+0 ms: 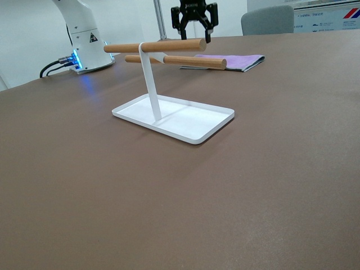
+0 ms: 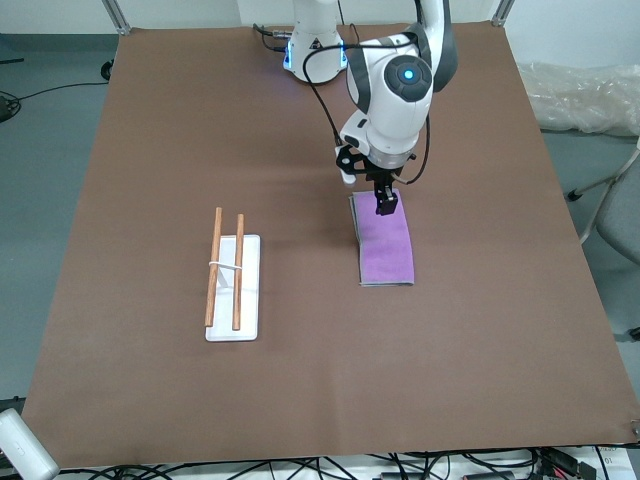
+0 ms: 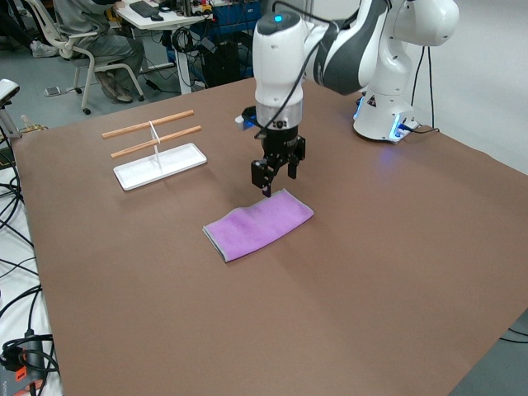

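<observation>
A folded purple cloth [image 2: 383, 248] with a grey edge lies flat on the brown table. My black gripper [image 3: 268, 175] hangs over its far end in the left view; in the right view it appears just above the cloth's back edge. Its fingers are open. Left of the cloth in the left view stands a white rack with two wooden bars [image 2: 238, 300] on a white tray [image 2: 250, 330]; the top view shows this rack closest, with the gripper [image 1: 194, 25] behind it.
The robot's white base [image 3: 384, 111] stands at the back of the table [image 2: 420, 370]. The front and sides of the tabletop are clear. Cables run beyond the table's front edge in the left view.
</observation>
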